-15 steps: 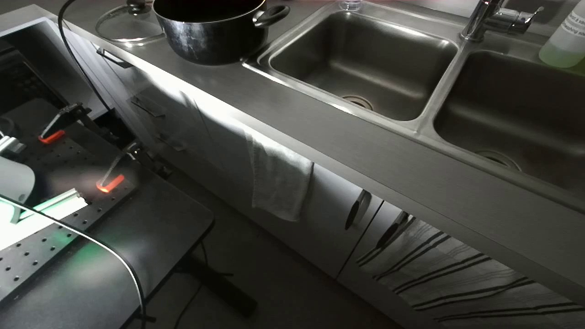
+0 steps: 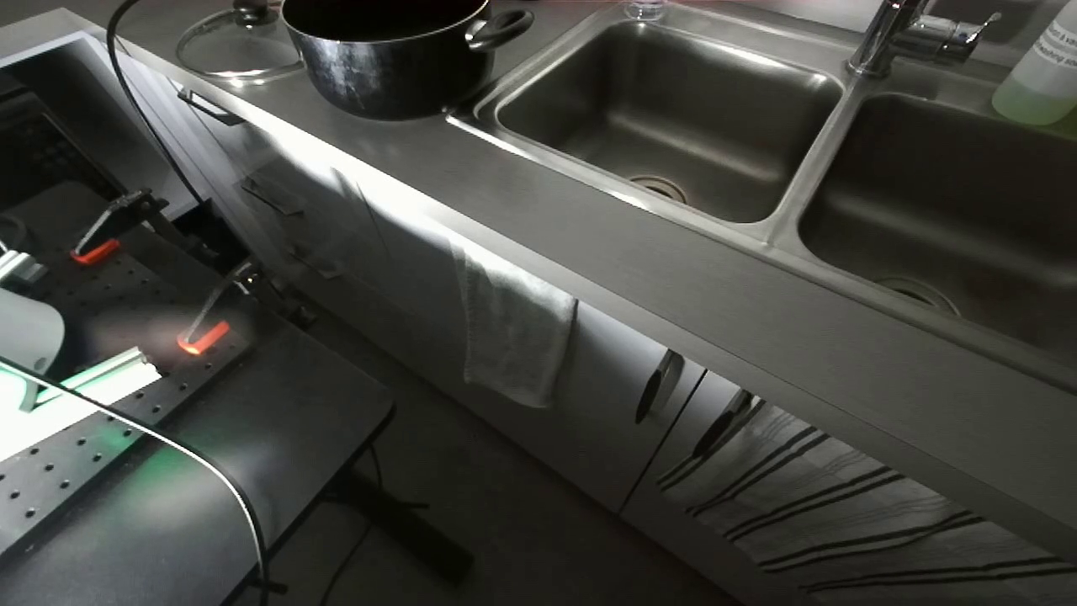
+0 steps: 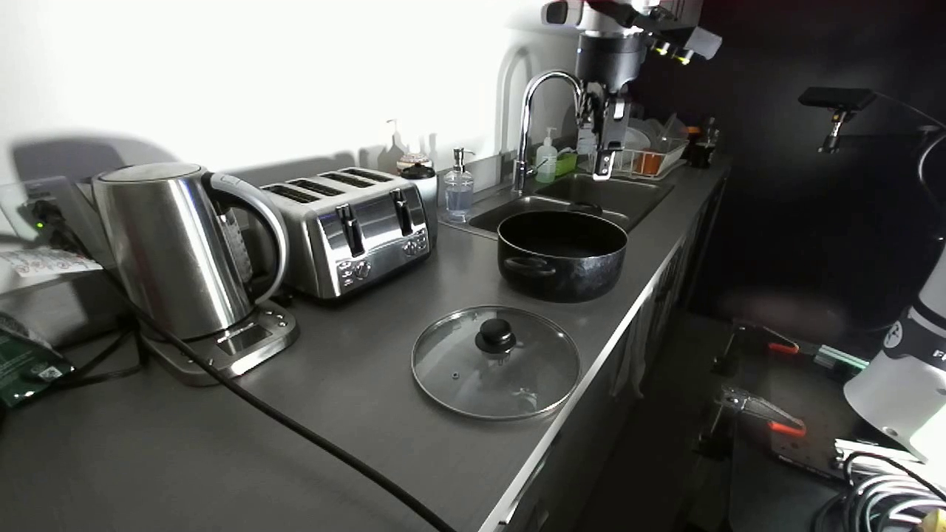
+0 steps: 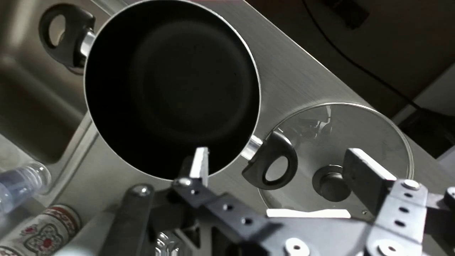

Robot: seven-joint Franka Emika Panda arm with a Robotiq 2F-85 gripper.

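Observation:
A black pot (image 3: 567,266) with two loop handles stands uncovered on the counter beside the sink; its dark inside shows empty in the wrist view. Beside it a round glass lid (image 3: 461,381) with a black knob (image 3: 496,334) lies flat on the counter. My gripper (image 3: 604,173) hangs above and behind the pot in the second exterior view, pointing down. In the wrist view its fingers (image 4: 367,177) are wide apart with nothing between them; one overlaps the pot's near rim in the picture, the other overlaps the lid near its knob. Exterior view 1 does not show the gripper.
A steel kettle (image 3: 168,257) and a toaster (image 3: 355,226) line the wall. The soap bottle (image 3: 458,191) and tap (image 3: 525,133) stand by the double sink (image 2: 666,121). A black cable (image 3: 310,434) crosses the counter's front left. Bare counter lies between toaster and lid.

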